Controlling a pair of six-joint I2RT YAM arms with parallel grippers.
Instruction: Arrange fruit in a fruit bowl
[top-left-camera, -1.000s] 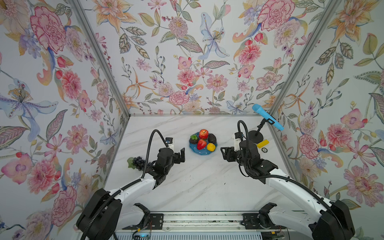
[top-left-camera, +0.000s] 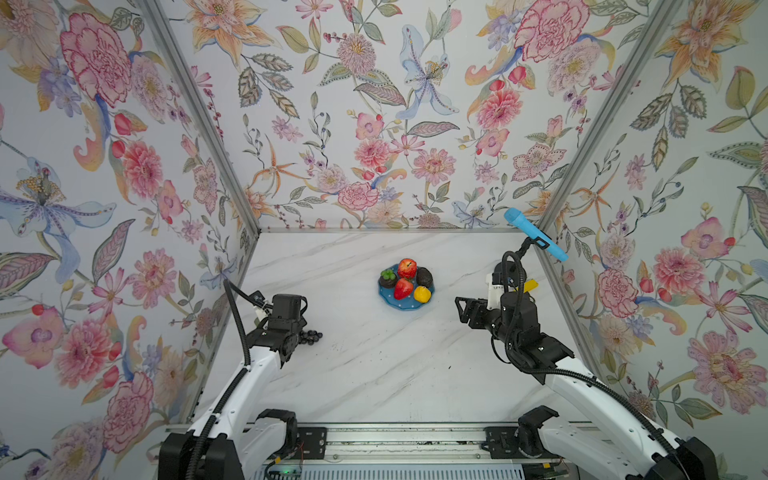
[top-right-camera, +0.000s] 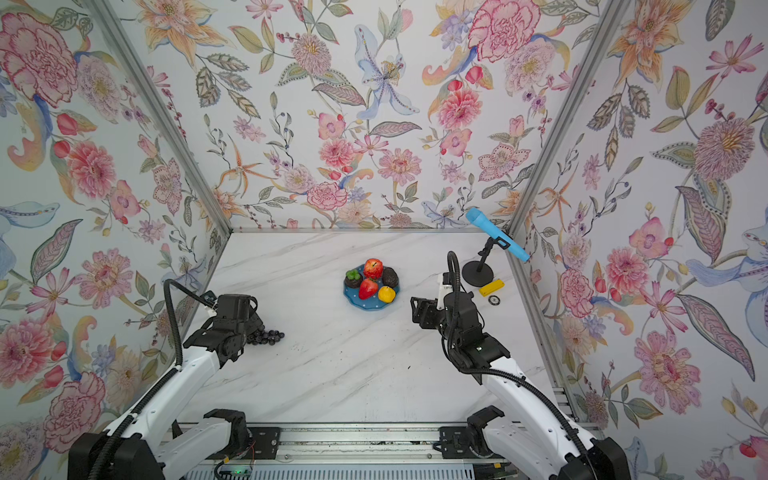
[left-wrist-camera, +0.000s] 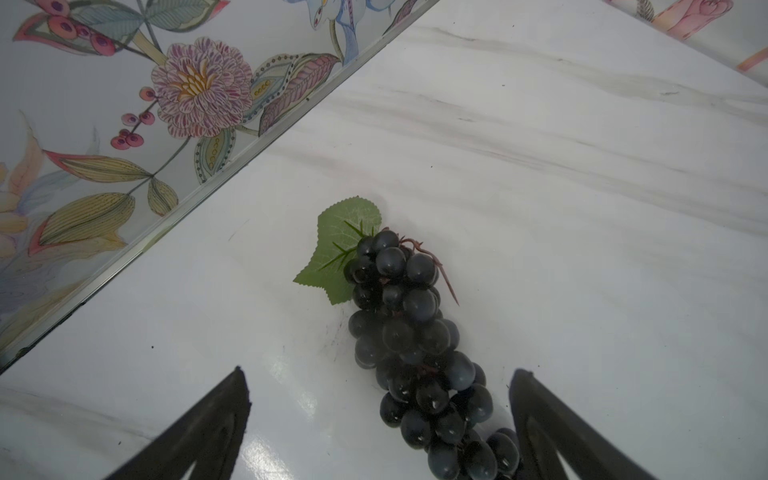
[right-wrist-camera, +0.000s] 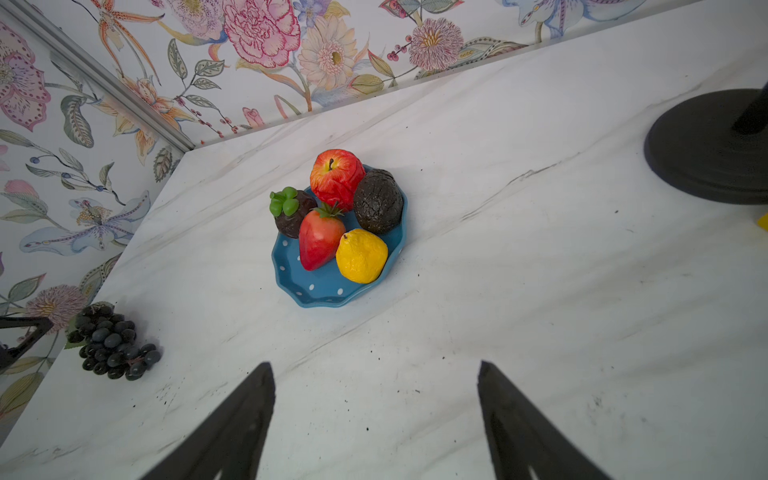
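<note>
A blue scalloped dish (right-wrist-camera: 324, 292) with white dots stands at the table's back middle. It holds a red apple (right-wrist-camera: 337, 177), a dark wrinkled fruit (right-wrist-camera: 378, 201), a mangosteen-like fruit with green top (right-wrist-camera: 293, 216), a strawberry (right-wrist-camera: 321, 241) and a lemon (right-wrist-camera: 361, 256). Black grapes (left-wrist-camera: 408, 352) with a green leaf (left-wrist-camera: 340, 249) lie on the table at the left. Over them is my left gripper, open, the bunch below and between its fingers but not held. My right gripper stands open and empty, to the right of the dish and nearer the front.
At the back right, a stand with a round black base (top-right-camera: 477, 273) carries a blue tube (top-right-camera: 497, 234). A yellow block (top-right-camera: 491, 287) and a small black ring (top-right-camera: 493, 300) lie near it. Flowered walls close off the sides and back. The centre front of the table is bare.
My left arm has swung left from beside the dish to the grapes, now covering much of them in the top left view. The right arm has shifted slightly right. The dish has not moved.
</note>
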